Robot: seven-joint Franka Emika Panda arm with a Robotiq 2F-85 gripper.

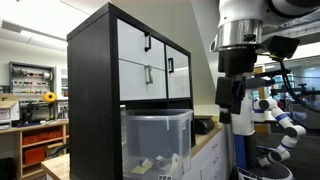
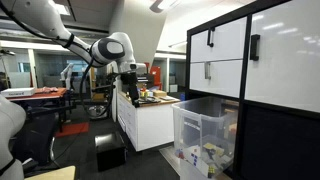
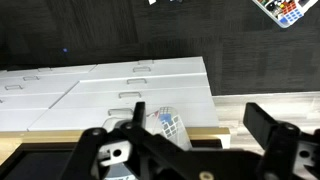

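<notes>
My gripper is open, its two black fingers wide apart and nothing between them. In the first exterior view the gripper [image 1: 237, 95] hangs high at the right, clear of the shelf unit. The second exterior view has the gripper [image 2: 135, 88] in the air left of a clear plastic bin [image 2: 190, 135]. Small items lie low inside that bin, too small to make out. The bin [image 1: 158, 128] stands against the black and white cabinet [image 1: 108, 85].
White drawers [image 3: 150, 88] run below the gripper in the wrist view. Something with white and blue squares [image 3: 176, 130] shows between the fingers' bases, and a container [image 3: 285, 10] with colourful contents lies at the top right. Dark floor [image 3: 120, 35] is mostly bare.
</notes>
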